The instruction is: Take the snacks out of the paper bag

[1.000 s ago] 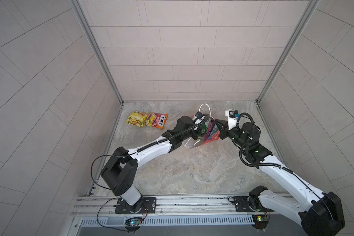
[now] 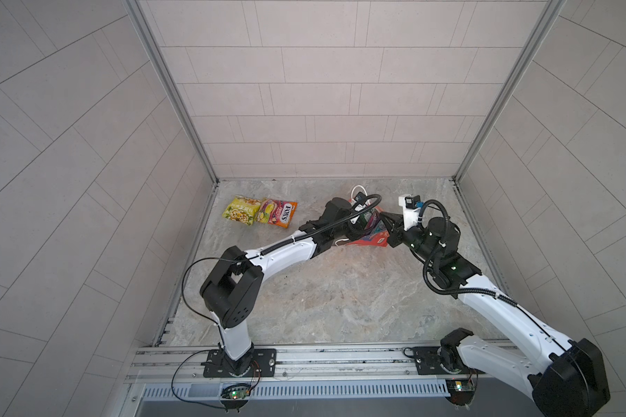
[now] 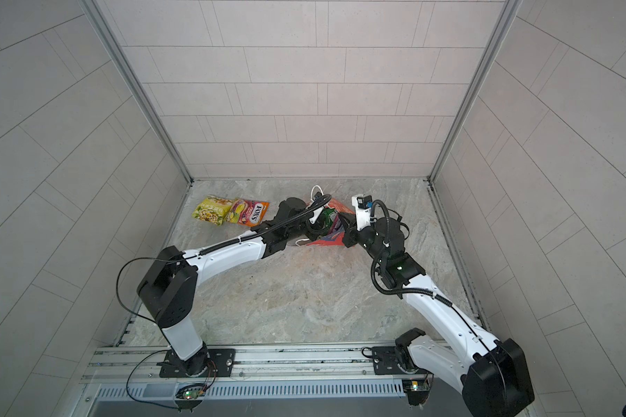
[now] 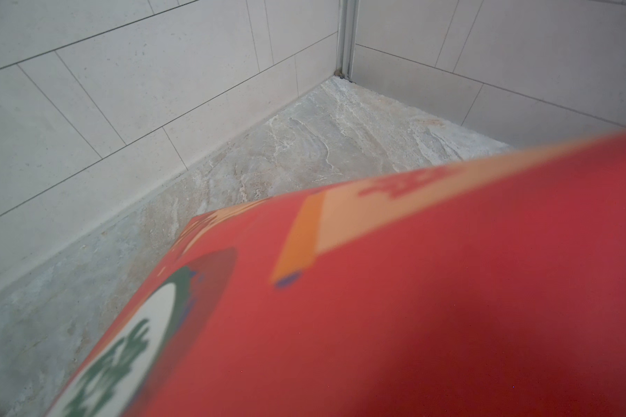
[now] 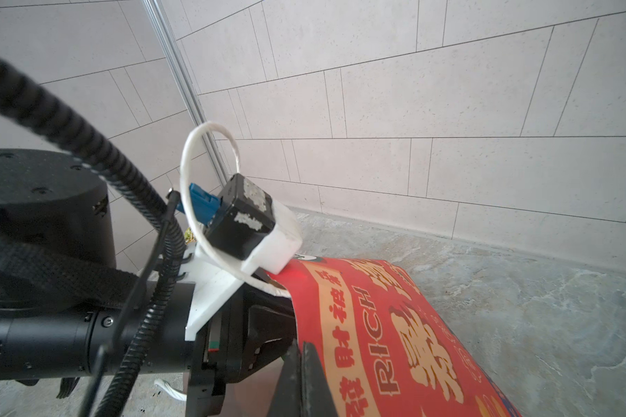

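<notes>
The red paper bag (image 2: 370,238) (image 5: 368,326) lies at the back right with white handles; dark, colourful packs show inside it. My left gripper (image 2: 361,219) is in the bag, its fingers hidden; in the left wrist view the red paper (image 4: 466,292) fills the lower part. My right gripper is at the bag's right side, its fingertips shut together on the edge of the red paper. A yellow snack pack (image 2: 240,210) and an orange-purple one (image 2: 277,212) lie on the floor to the left.
The grey stone floor (image 2: 327,299) is clear in front of the bag. Tiled walls (image 2: 340,104) stand close behind and at both sides, with metal rails at the corners.
My left arm has moved right and back, further into the bag, covering more of it. My right arm and the two loose packs have not moved.
</notes>
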